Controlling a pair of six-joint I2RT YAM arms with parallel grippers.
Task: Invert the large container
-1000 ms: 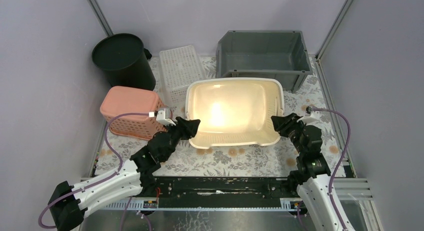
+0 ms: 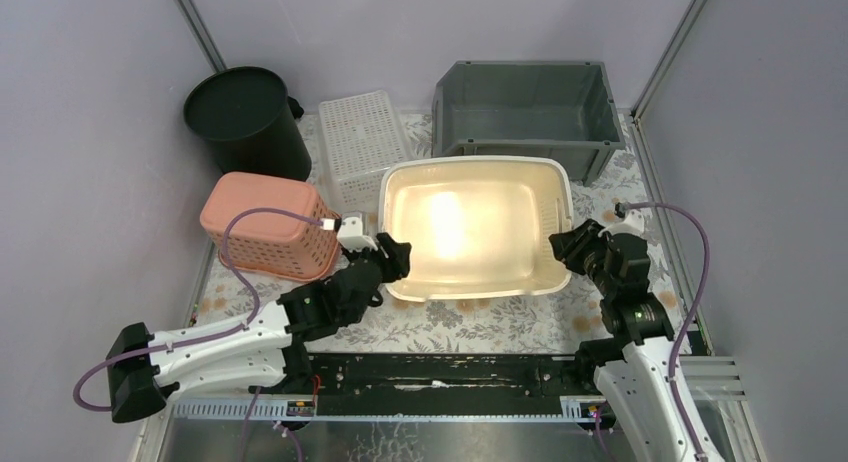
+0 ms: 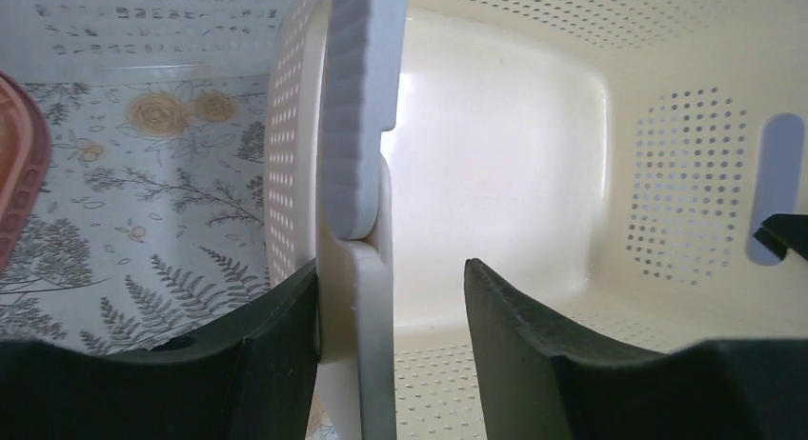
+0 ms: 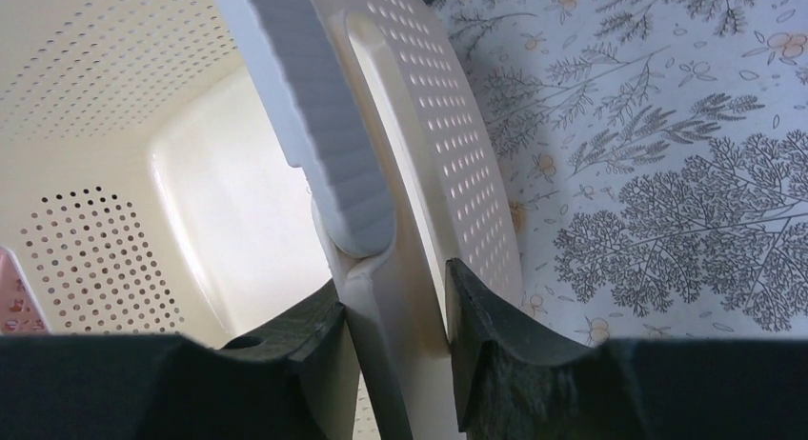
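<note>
The large cream container lies centred, interior facing up, with perforated sides. At its left end, my left gripper has the rim between its fingers, with a clear gap to one finger. At the right end, my right gripper straddles the rim, its fingers close against it; whether they clamp it I cannot tell. Both wrist views show the container's end wall up close.
A grey bin stands behind, a white perforated basket back left, a pink basket and a black bucket at left. Free patterned surface lies in front.
The container has shifted slightly right since a second ago. Both grippers moved with its ends, the left one also shifting rightward.
</note>
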